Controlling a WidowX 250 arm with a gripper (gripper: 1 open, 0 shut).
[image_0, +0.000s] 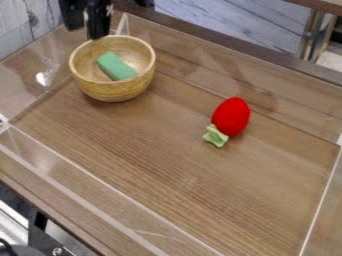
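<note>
My gripper is dark and open, at the top left above the yellow bowl, partly cut off by the frame's edge. A green block lies inside the bowl. To the right on the wooden table lies a red oval object, with a small light-green piece at its lower left end.
A wooden ledge runs along the top right edge. The front and middle of the table are clear.
</note>
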